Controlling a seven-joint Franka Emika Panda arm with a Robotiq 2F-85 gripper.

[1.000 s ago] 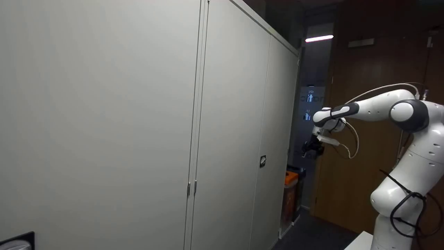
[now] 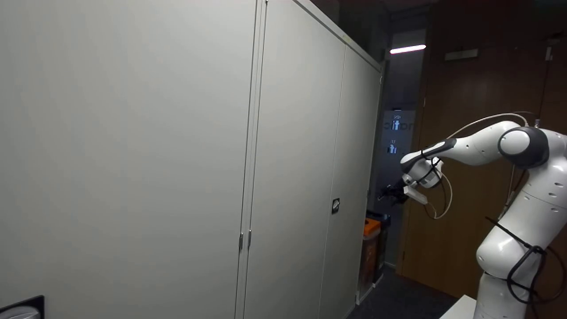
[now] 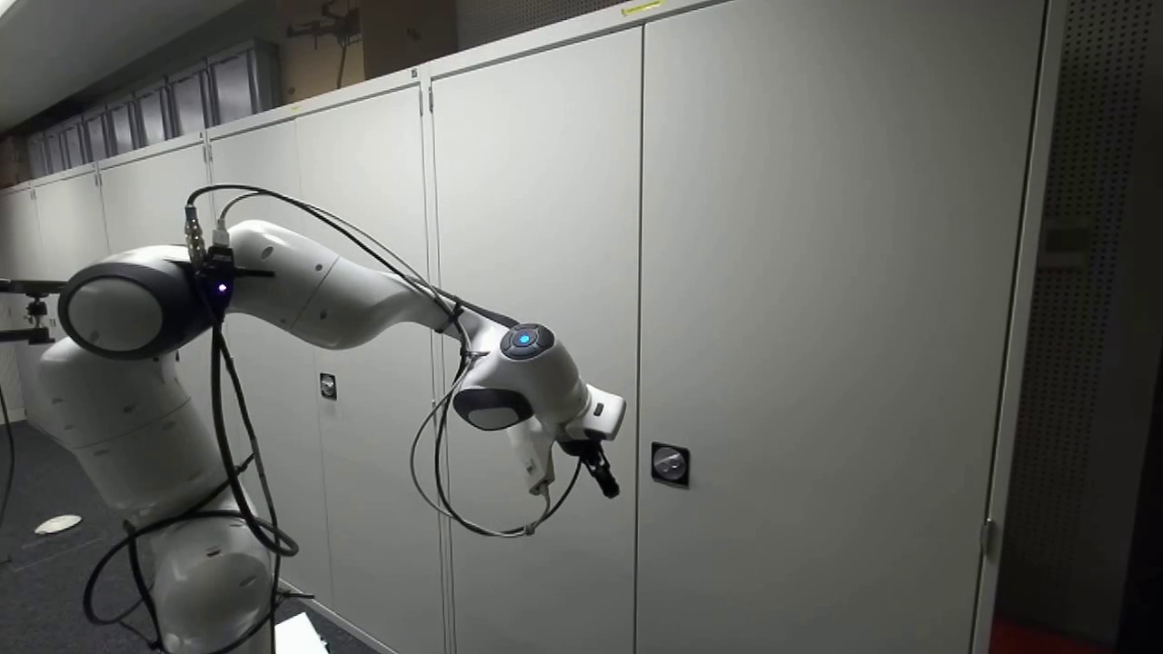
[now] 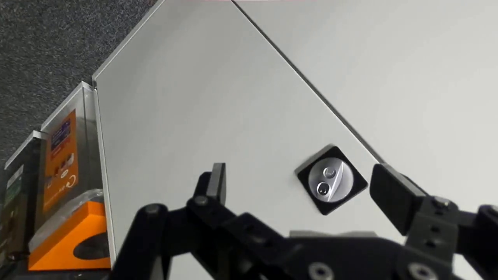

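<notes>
My gripper is open, its two black fingers spread wide with nothing between them. In the wrist view a round silver latch handle (image 4: 343,184) on a black square plate shows between the fingers, closer to the right one, with the gripper still apart from it. The same latch (image 3: 670,464) is on the grey cabinet door (image 3: 829,272) in exterior view 2, to the right of the gripper (image 3: 611,489). From the other side, the gripper (image 2: 383,196) hangs in front of the cabinet, to the right of the latch (image 2: 335,205). Both doors look closed.
Bins with an orange lid (image 4: 70,242) stand beside the cabinet's end. A second latch (image 3: 328,386) is on the neighbouring cabinet. Cables (image 3: 480,529) loop below the wrist. Dark carpet (image 4: 56,42) lies clear beside the cabinet.
The arm has lowered a little at the wrist, and the gripper has tilted from pointing mostly down to pointing more toward the cabinet. The cabinet doors have not moved.
</notes>
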